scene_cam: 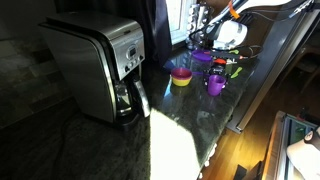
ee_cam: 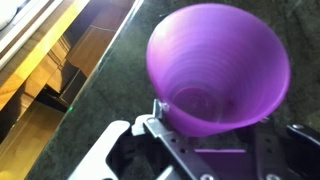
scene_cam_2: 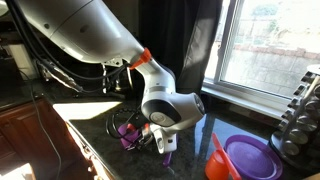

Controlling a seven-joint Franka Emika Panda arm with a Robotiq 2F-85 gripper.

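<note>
A purple cup [ee_cam: 215,65] fills the upper middle of the wrist view, its mouth facing the camera. My gripper is shut on the near side of its rim; the exact contact is partly hidden. In exterior view 1 the purple cup [scene_cam: 215,86] is at the right part of the dark counter, close to its edge. Whether its base touches the counter cannot be told. From exterior view 2, the arm reaches down and the gripper [scene_cam_2: 160,143] is beside the purple cup [scene_cam_2: 128,134], which is partly hidden.
A yellow and red bowl [scene_cam: 181,77] stands left of the cup, with a coffee maker [scene_cam: 105,70] nearer the camera. By the window are a purple plate [scene_cam_2: 255,160], a red cup [scene_cam_2: 217,165] and a spice rack [scene_cam_2: 298,115]. Sunlit counter is clear.
</note>
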